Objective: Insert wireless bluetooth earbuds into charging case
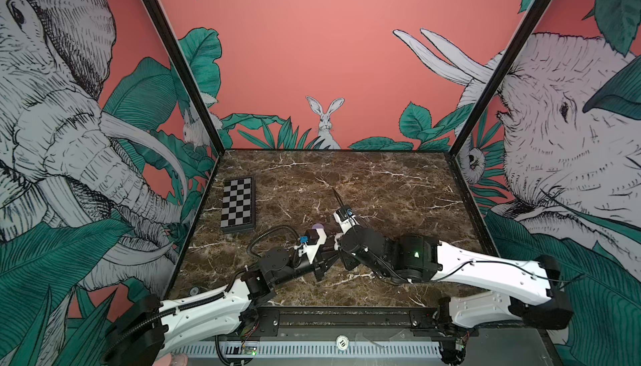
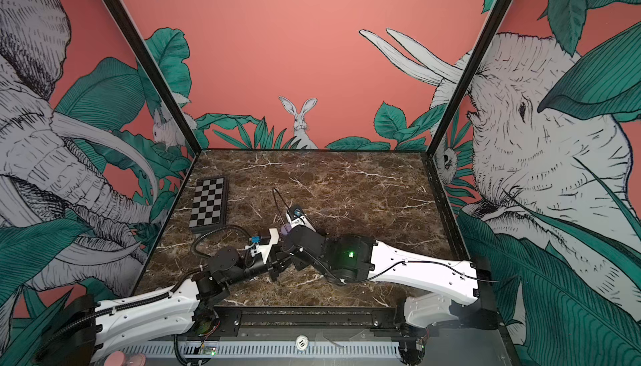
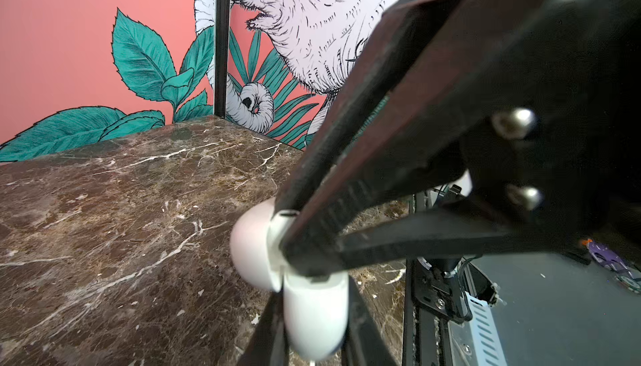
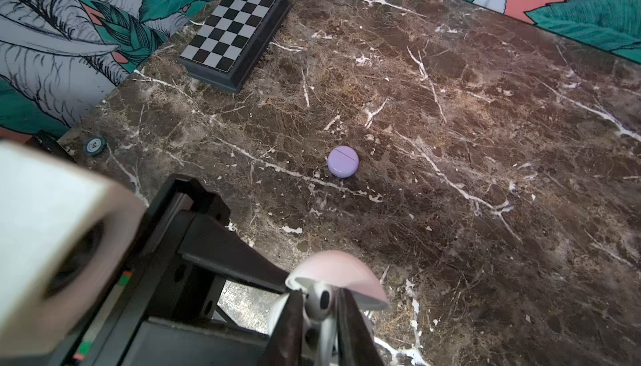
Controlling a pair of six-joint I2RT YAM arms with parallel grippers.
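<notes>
My left gripper is shut on a small white earbud case [image 3: 313, 312], whose pale pink lid [image 3: 250, 246] stands open. Black fingers of my right gripper press at the case from above in the left wrist view. In the right wrist view my right gripper is shut at the open case, its fingertips in front of a small dark-and-silver part under the lid [image 4: 340, 266]; whether it grips anything cannot be made out. Both grippers meet over the front middle of the table, largely hidden by the arms in the top views.
A purple round object [image 4: 343, 161] lies on the marble table [image 4: 467, 132] beyond the grippers. A checkered board [image 1: 237, 199] sits at the left, and a small dark disc [image 4: 94, 145] near the left edge. The back and right of the table are clear.
</notes>
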